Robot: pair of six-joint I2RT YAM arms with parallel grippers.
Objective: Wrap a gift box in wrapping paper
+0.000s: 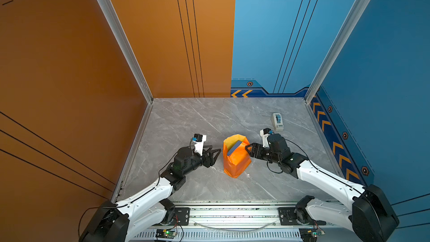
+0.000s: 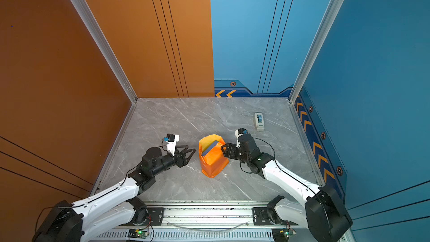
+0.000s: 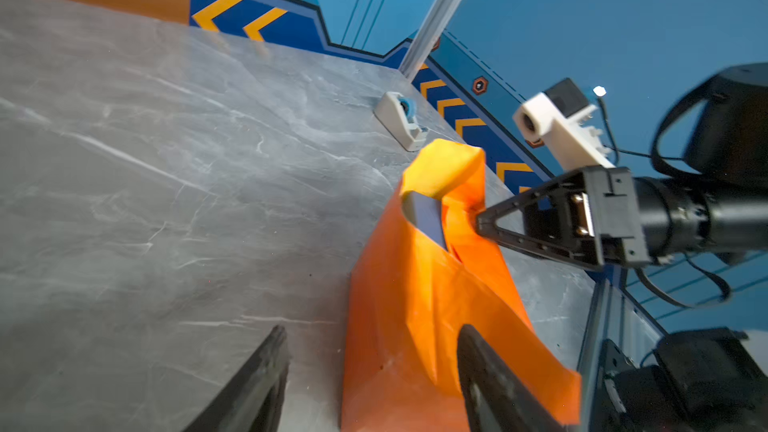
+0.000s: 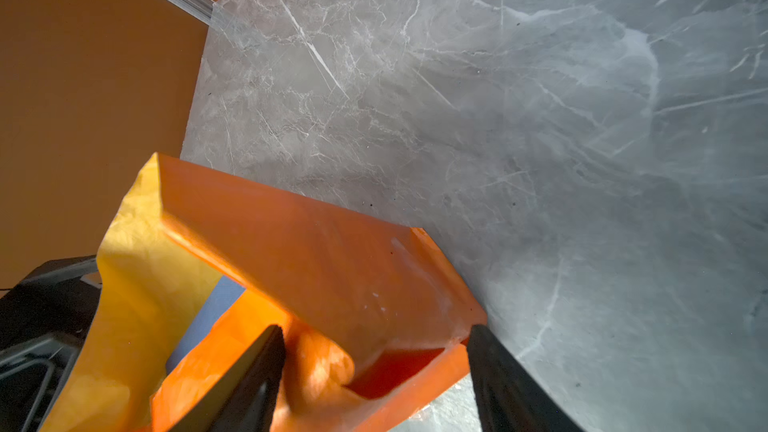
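Upright on the table stands the orange wrapping paper, folded around a blue-grey box whose upper face shows in a narrow strip. The paper's yellow inner side shows at the far, open top. My left gripper is open, left of the paper and apart from it, its fingers empty. On the other side, my right gripper has its fingers spread over the right part of the paper, one finger in front of the inner orange flap. Whether its tips touch the paper, I cannot tell.
A small white device with a blue part lies at the back right of the grey marble table. The table is clear behind the package and in front of it. Orange and blue walls close in the workspace.
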